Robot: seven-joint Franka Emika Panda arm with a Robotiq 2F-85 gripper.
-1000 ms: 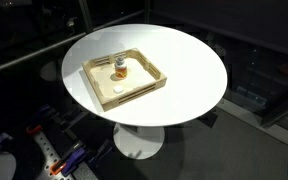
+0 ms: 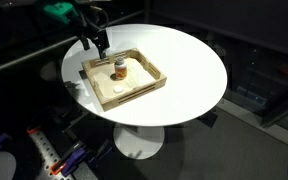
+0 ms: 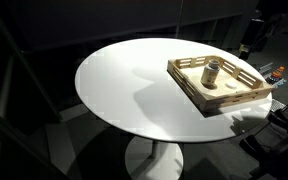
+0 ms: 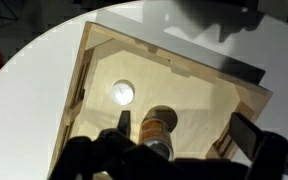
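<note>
A small jar [image 2: 120, 70] with a brown-orange label stands upright in a shallow wooden tray [image 2: 134, 96]. Beside it on the tray floor lies a flat white disc [image 4: 122, 93], which looks like a lid. My gripper [image 2: 96, 50] hangs above the tray's back left side, apart from the jar. In the wrist view the fingers are open and empty, with the jar [image 4: 156, 132] below them, nearer the left finger [image 4: 124, 125]. Its lower end is cut off by the gripper body there.
The tray sits on a round white table [image 3: 134, 85], close to one edge. Much of the tabletop is bare. Red and orange parts [image 3: 276, 74] show just beyond the table's edge near the tray.
From the upper left, my arm has come down and inward to the tray's back left side. The jar, disc and tray have stayed put.
</note>
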